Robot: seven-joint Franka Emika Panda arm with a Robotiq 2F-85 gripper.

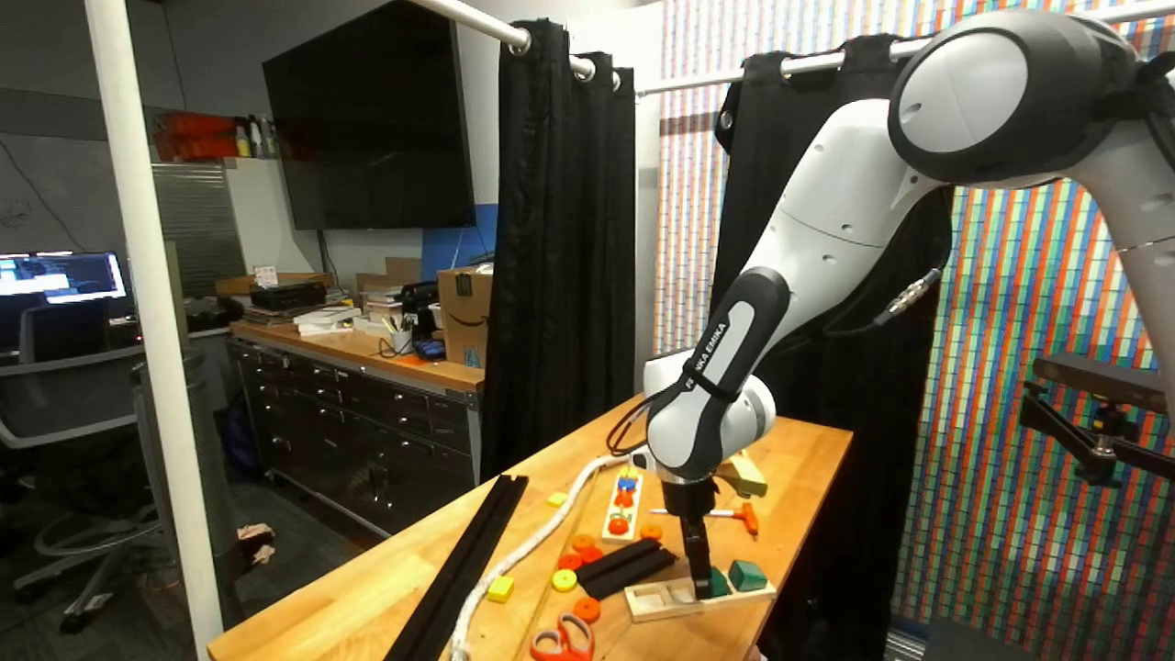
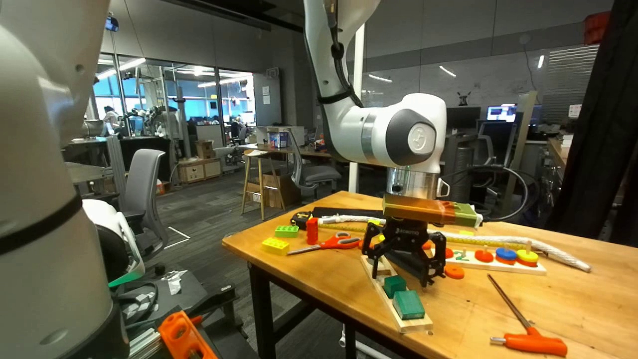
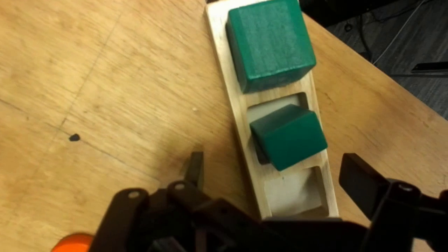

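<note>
A narrow wooden tray [image 3: 257, 176] with recessed compartments lies near the table's edge. At one end of it a large green block [image 3: 275, 42] sits in a compartment. The smaller green block [image 3: 294, 136] rests tilted and skewed over the neighbouring compartment, and the compartment [image 3: 294, 191] beyond that is empty. My gripper is open, one finger on either side of the tray, with the smaller block between but apart from both. In exterior view 2 the gripper [image 2: 399, 275] hangs low over the tray, its fingers spread.
Scissors [image 2: 341, 240], an orange-handled screwdriver [image 2: 535, 342], a peg board with coloured rings [image 2: 472, 258] and a white rope [image 2: 556, 251] lie around. Loose orange rings [image 1: 587, 610] and black strips [image 1: 625, 567] are close by. Bare wood lies left of the tray in the wrist view.
</note>
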